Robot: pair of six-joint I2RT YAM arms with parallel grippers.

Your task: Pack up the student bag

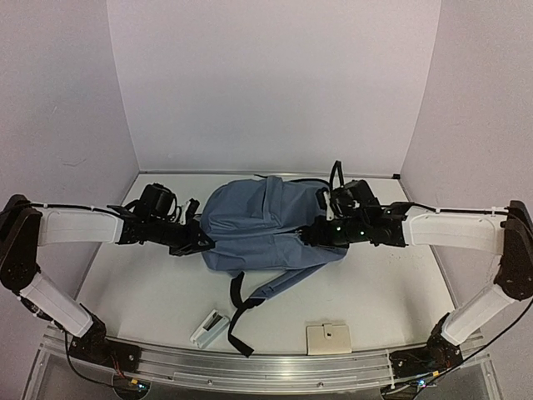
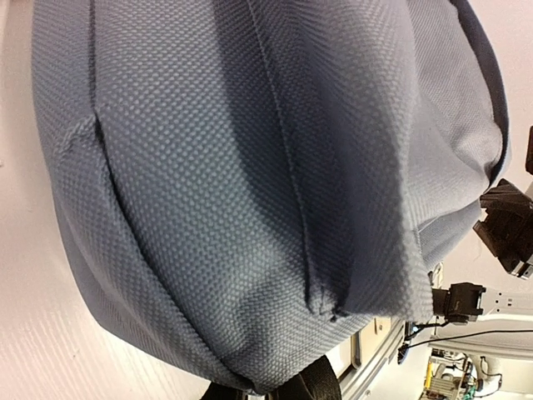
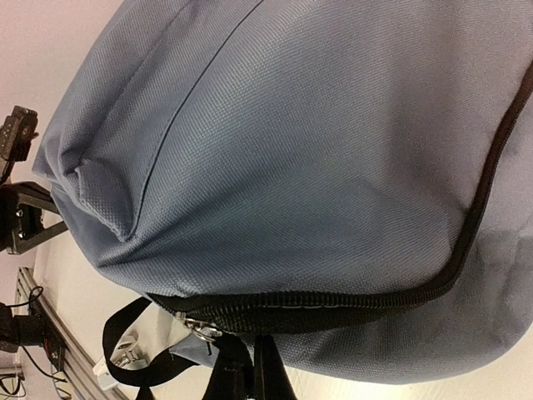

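The blue-grey student bag (image 1: 241,221) lies on the table between both arms. In the left wrist view, a folded lower edge of its fabric (image 2: 250,362) runs down into my left gripper, which is shut on it. My right gripper is shut at the bag's black zipper (image 3: 350,302); the metal zipper pull (image 3: 200,327) and its dark tab run into the fingers. From above, the right gripper sits over the bag's right front part. The inside of the bag is hidden.
A white and grey case (image 1: 210,329) lies near the front edge, beside the bag's black strap (image 1: 241,321). A beige notebook-like item (image 1: 328,339) lies at front right. Bare table shows on both sides.
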